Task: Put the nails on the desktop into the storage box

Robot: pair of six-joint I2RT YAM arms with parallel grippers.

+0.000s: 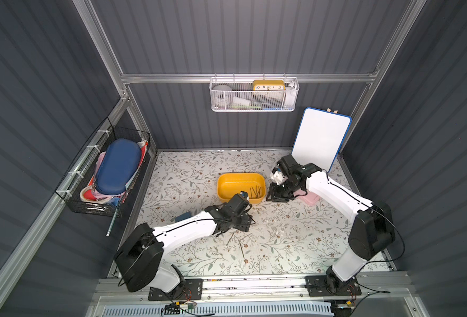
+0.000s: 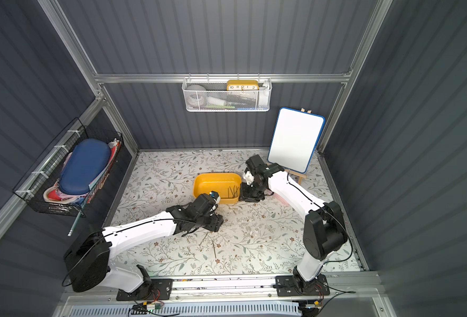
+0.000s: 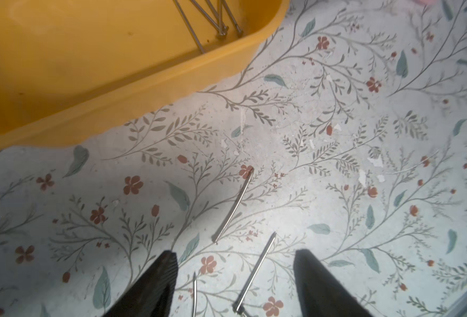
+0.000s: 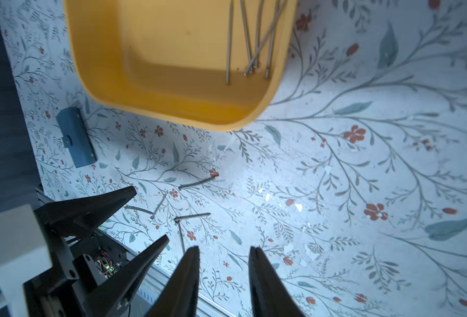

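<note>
The yellow storage box (image 1: 224, 197) stands mid-table, with several nails (image 4: 229, 47) lying at its right end. In the left wrist view, loose nails lie on the desktop, among them one nail (image 3: 233, 206) near the box and another nail (image 3: 255, 272) closer in. My left gripper hangs above these, its fingers apart and nothing between them. To the right of the box is my right gripper, also with parted fingers and only tabletop visible between. The right wrist view shows several loose nails near the left arm's fingers.
A blue-grey block (image 4: 76, 137) lies left of the box. Behind the right arm are a pink item (image 1: 310, 198) and a whiteboard (image 1: 321, 138). The two arms flank the box's front right corner; the table's right front is clear.
</note>
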